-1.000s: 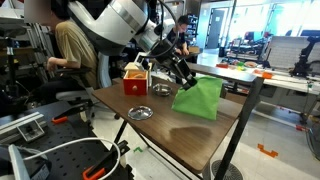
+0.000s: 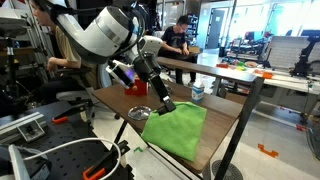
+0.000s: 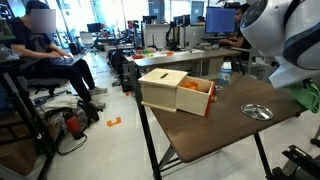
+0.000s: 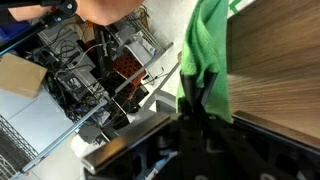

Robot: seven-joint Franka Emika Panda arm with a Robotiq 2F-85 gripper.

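Note:
A green cloth (image 2: 176, 130) lies partly spread on the brown table, near its right-hand edge, in exterior view 1. My gripper (image 2: 168, 106) is at the cloth's upper left edge, low over the table. Seen from the wrist, the green cloth (image 4: 205, 50) runs up from between the fingers, and the gripper is shut on a bunched part of it. Only a bit of the cloth (image 3: 305, 95) shows at the right edge of exterior view 2, beside the arm.
A silver lid (image 3: 257, 112) lies flat on the table (image 3: 205, 132). A wooden box (image 3: 178, 92) with an open side compartment stands at the table's far end, near a white-and-blue bottle (image 3: 225, 75). Bare tabletop lies between box and lid.
The gripper has come down and toward the near side of the table, taking the cloth along. The cloth hung raised before; now it lies lower, nearer the front edge.

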